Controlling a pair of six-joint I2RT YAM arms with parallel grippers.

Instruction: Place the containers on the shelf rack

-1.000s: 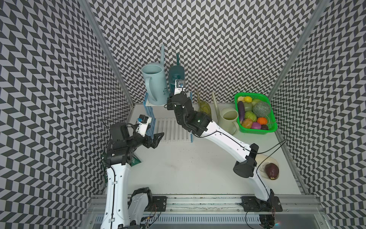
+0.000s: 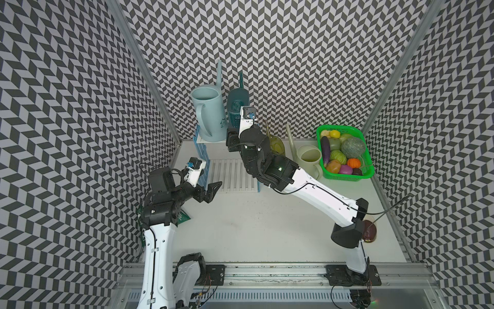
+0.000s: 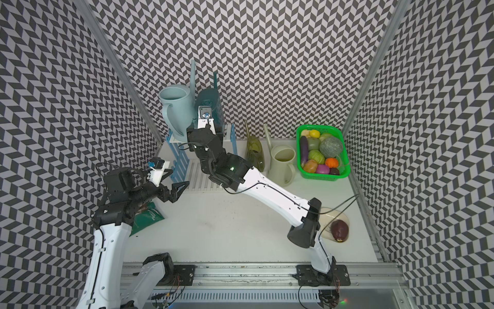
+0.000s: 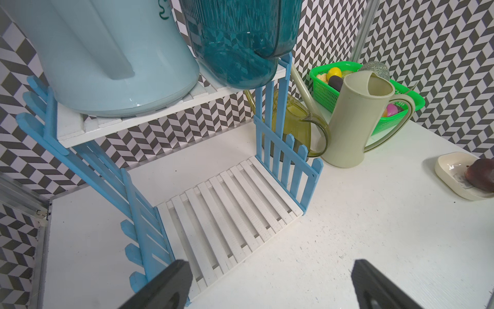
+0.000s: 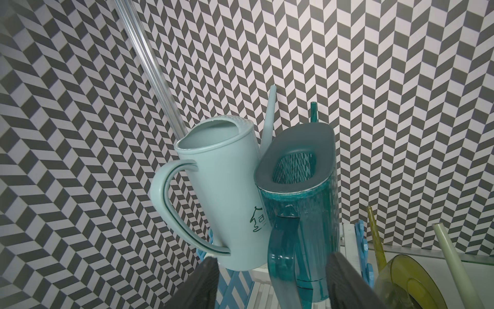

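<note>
Two watering cans stand on the blue-and-white shelf's top board (image 4: pixel 123 123): a pale blue one (image 5: pixel 221 190) on the left and a teal one (image 5: pixel 303 216) on the right. My right gripper is at the teal can, its part-open fingers either side of the handle's lower part in the right wrist view, contact unclear. In the top views that gripper hides only the lower part of the teal can. My left gripper stands open and empty before the shelf's bare lower board (image 4: pixel 226 221).
An olive can (image 3: pixel 254 154) and a cream can (image 3: pixel 282 167) stand right of the shelf, beside a green basket of produce (image 3: pixel 323 176). A dish with a dark fruit (image 3: pixel 339 230) lies front right; a green packet (image 3: pixel 146 221) lies left. The middle front is clear.
My right gripper and arm have shifted to the right in the top left view. The left arm has shifted very slightly. The cans appear unmoved.
</note>
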